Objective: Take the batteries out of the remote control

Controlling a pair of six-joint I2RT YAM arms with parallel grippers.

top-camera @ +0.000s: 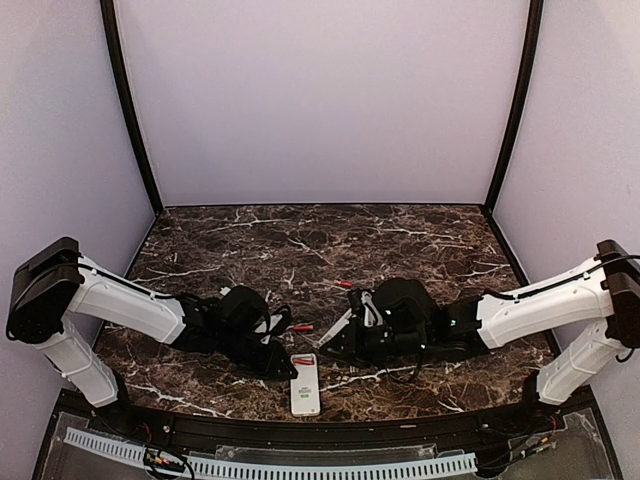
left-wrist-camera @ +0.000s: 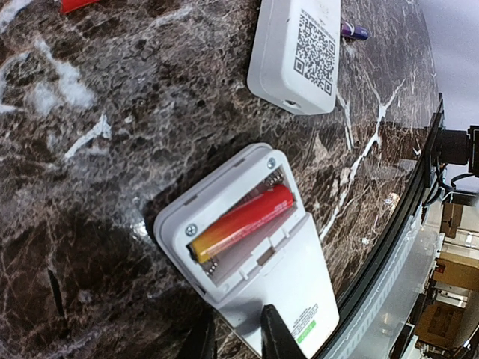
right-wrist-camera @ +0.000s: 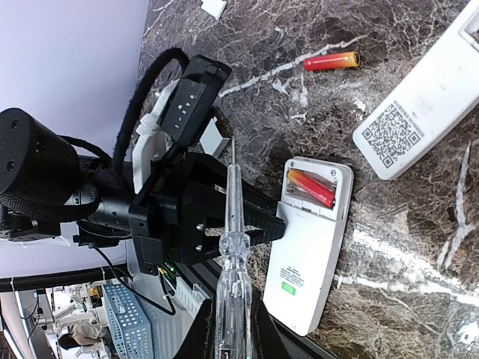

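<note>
A white remote [left-wrist-camera: 307, 284] lies flat at the front middle, its battery bay open, holding one red-yellow battery [left-wrist-camera: 239, 221] askew. My left gripper is shut on the remote's side. My right gripper is shut on a slender clear screwdriver-like tool [right-wrist-camera: 234, 269] with a thin metal tip, held above and beside the remote. A second white remote [right-wrist-camera: 393, 134] with a QR code lies further back to the right. A loose red battery [right-wrist-camera: 329, 60] lies on the table behind the open remote.
The dark marble table [top-camera: 330, 240] is clear across the back. A purple battery [left-wrist-camera: 353, 31] lies beside the second remote. The table's front edge runs close by the open remote. Walls stand on three sides.
</note>
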